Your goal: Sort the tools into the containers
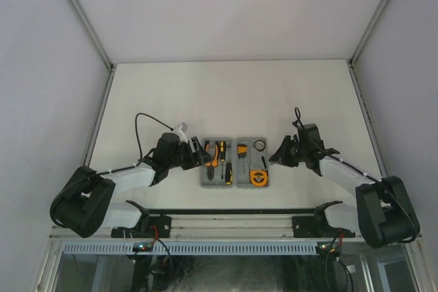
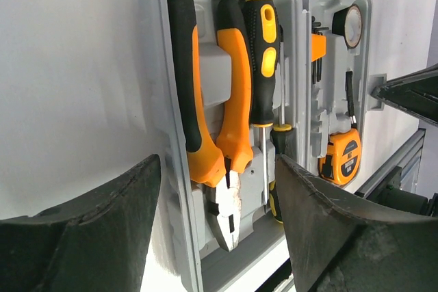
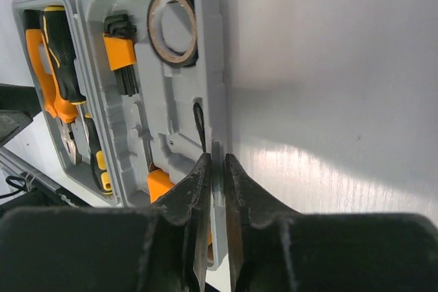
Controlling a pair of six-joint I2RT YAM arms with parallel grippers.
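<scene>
The grey tool case [image 1: 233, 181] lies open like a book, two trays side by side. In its left tray are orange-black pliers [image 2: 234, 94], screwdrivers [image 2: 264, 52] and other tools. The right tray holds a tape measure [image 2: 342, 155], a tape roll [image 3: 172, 29], hex keys [image 3: 121, 52] and a small black tool [image 3: 198, 122]. My left gripper stands open above the left tray's outer edge, nothing between its fingers. At the case's right side my right gripper is shut, a thin grey side tab [image 3: 217, 179] showing between its fingertips.
The white table [image 1: 233, 94] is clear behind the case and to both sides. Its front edge [image 1: 226, 210] runs close before the case. No separate containers show.
</scene>
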